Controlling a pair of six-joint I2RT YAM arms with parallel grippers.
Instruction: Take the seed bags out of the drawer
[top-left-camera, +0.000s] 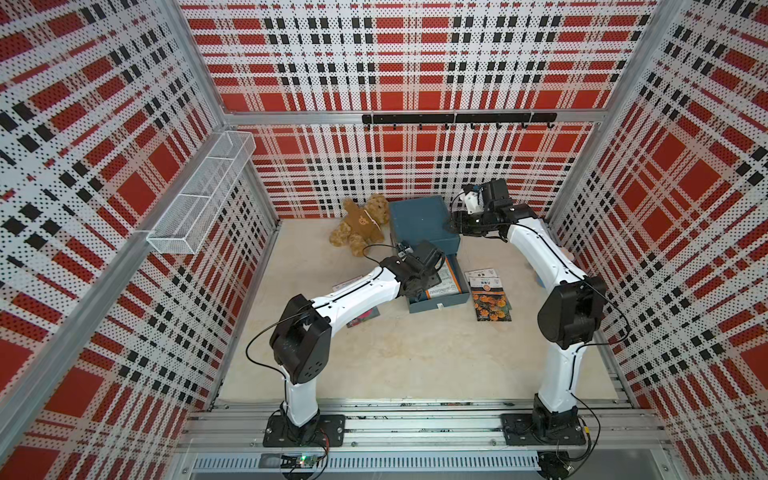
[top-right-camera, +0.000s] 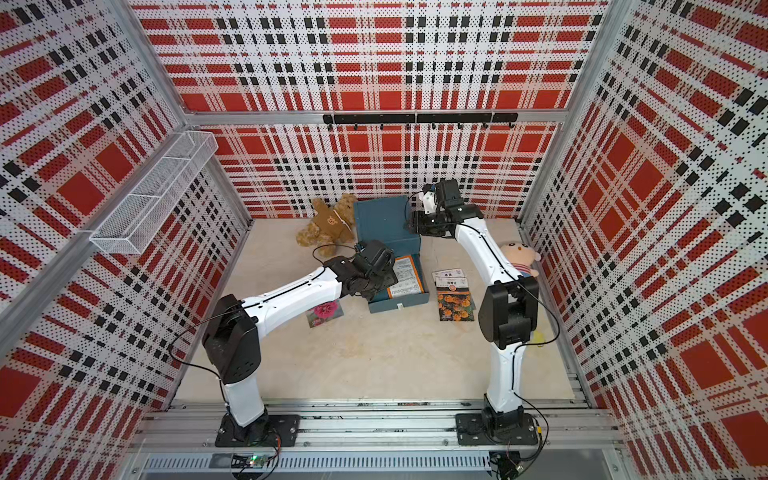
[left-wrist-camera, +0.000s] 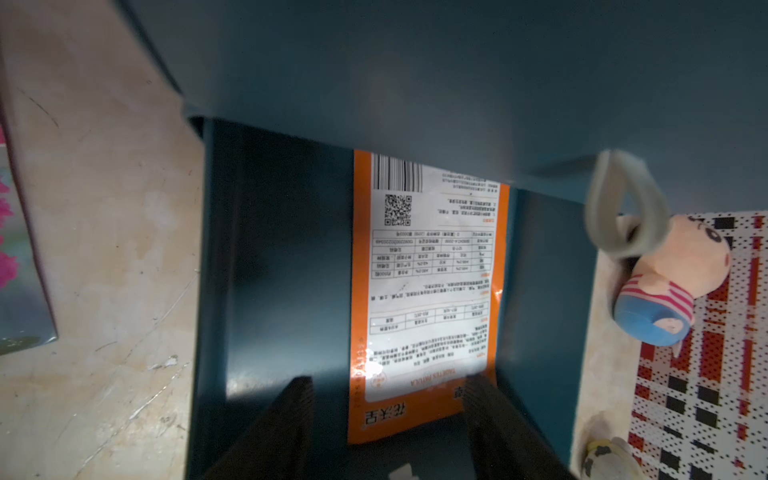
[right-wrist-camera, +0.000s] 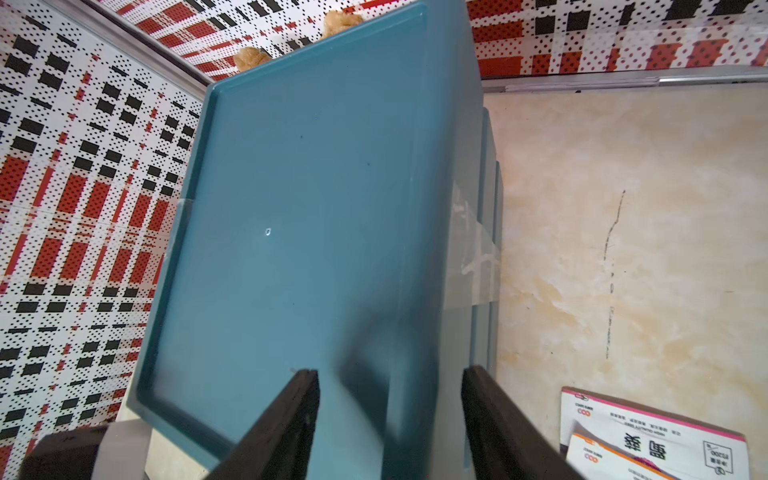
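Observation:
The blue drawer (top-left-camera: 439, 303) is pulled out at the front of its blue cabinet (right-wrist-camera: 296, 208). Flat inside it lies an orange-edged seed bag (left-wrist-camera: 428, 320), printed side up. Over the drawer hangs my left gripper, its fingers apart, with the bag below and nothing gripped. At the cabinet's right edge, my right gripper is open, its fingers to either side of that edge in view; whether they touch it I cannot tell. Seed bags with orange flowers (top-left-camera: 491, 304) rest on the table right of the drawer. A pink-flowered bag (top-right-camera: 325, 312) lies to its left.
A teddy bear (top-left-camera: 360, 225) sits left of the cabinet. To the right is a pink plush toy (top-right-camera: 520, 257) in a striped top. A white wire basket (top-left-camera: 204, 192) hangs on the left wall. The table's front is clear.

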